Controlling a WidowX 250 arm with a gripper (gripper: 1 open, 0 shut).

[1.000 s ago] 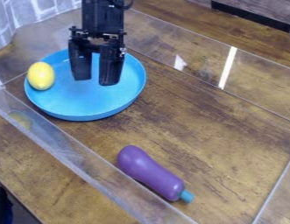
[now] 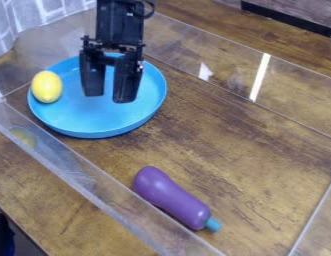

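Note:
A black gripper (image 2: 110, 72) hangs over the blue plate (image 2: 94, 117) at the upper left, its two dark fingers apart with nothing visible between them. A yellow egg-like object (image 2: 48, 86) rests on the plate's left side, left of the gripper and apart from it. A purple eggplant-like object (image 2: 168, 195) with a teal end lies on the wooden surface in the lower middle.
A clear plastic wall (image 2: 77, 174) runs diagonally along the lower left, near the plate and the purple object. The wooden table (image 2: 248, 130) is bare across the right side.

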